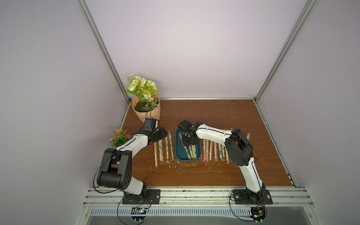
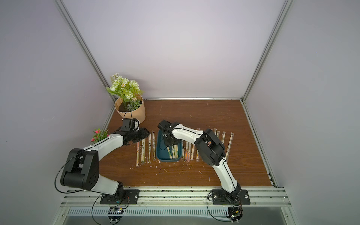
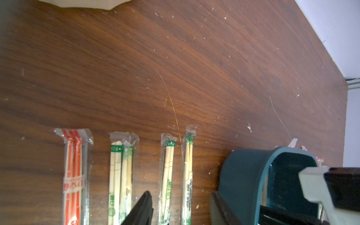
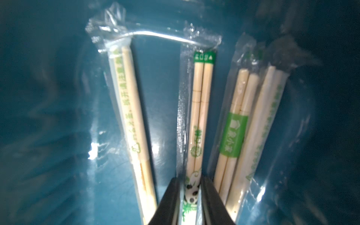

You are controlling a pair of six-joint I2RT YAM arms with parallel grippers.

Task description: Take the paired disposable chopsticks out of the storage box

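The blue storage box (image 1: 178,152) holds several paired chopsticks in clear wrappers. In the right wrist view, a panda-printed pair (image 4: 196,120) lies in the middle, between a pair on the left (image 4: 129,112) and pairs on the right (image 4: 234,135). My right gripper is down inside the box, its fingertips part open on either side of the panda pair, close around it. My left gripper stands open above the table left of the box, over wrapped pairs, with nothing held.
Rows of wrapped chopsticks (image 2: 138,154) lie either side of the box. A large potted plant (image 1: 146,112) stands at the back left, a smaller flower plant (image 1: 120,138) at the left edge. The back table is clear.
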